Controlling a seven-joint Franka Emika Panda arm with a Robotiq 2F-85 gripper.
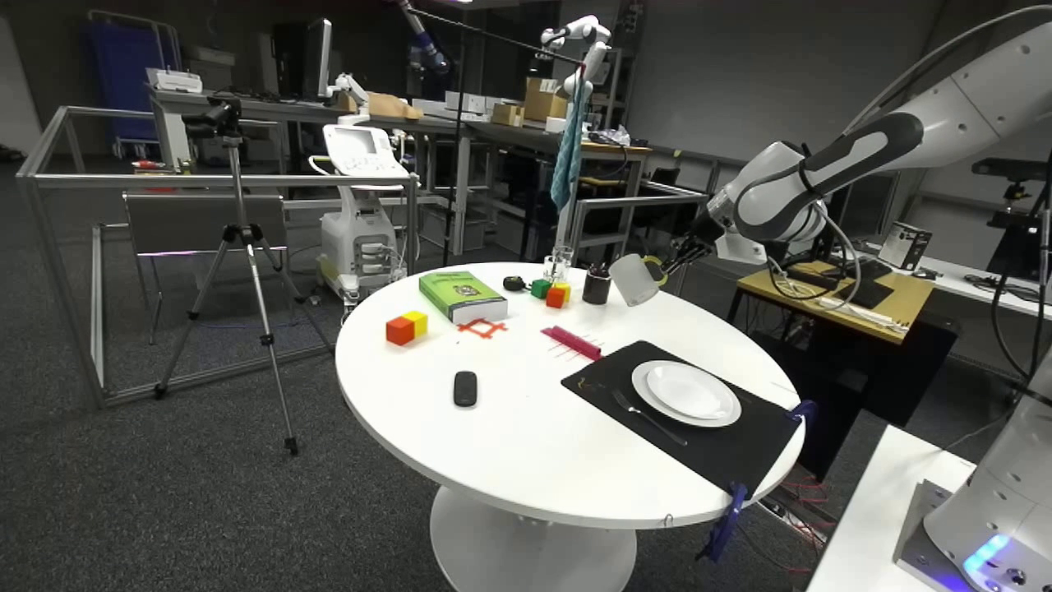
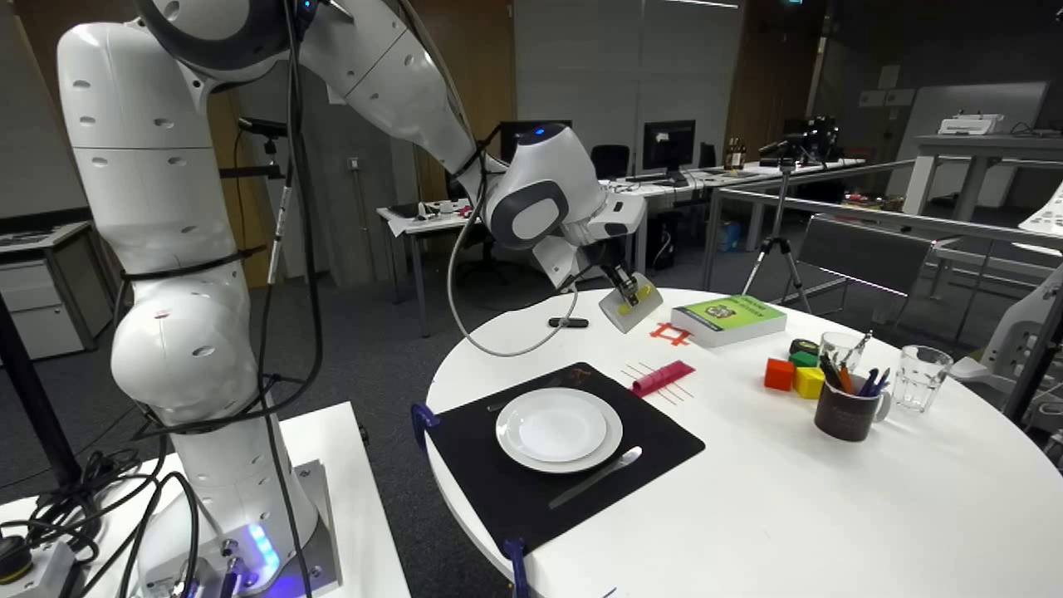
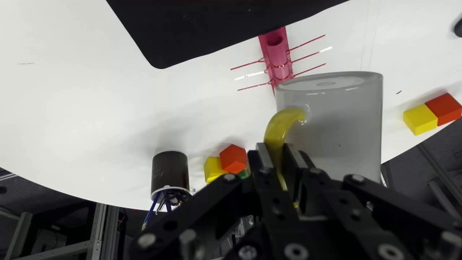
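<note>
A pale grey mug (image 3: 335, 121) with a yellow handle (image 3: 279, 125) hangs tilted above the round white table. My gripper is shut on that handle, which shows between the two fingers in the wrist view. From exterior view 1, the mug (image 1: 634, 280) appears over the table's back right side, and its underside is clear of the surface. In exterior view 2 the mug (image 2: 630, 303) is seen past the gripper (image 2: 629, 289), with the table beneath it.
A black mat (image 2: 658, 423) with a white plate (image 2: 560, 427) lies near the robot. Around it are a pink rolled piece with sticks (image 2: 663, 377), a green book (image 2: 727, 317), cubes (image 2: 779, 373), a dark pen mug (image 2: 845, 410) and glasses (image 2: 922, 377). The table's front left is free.
</note>
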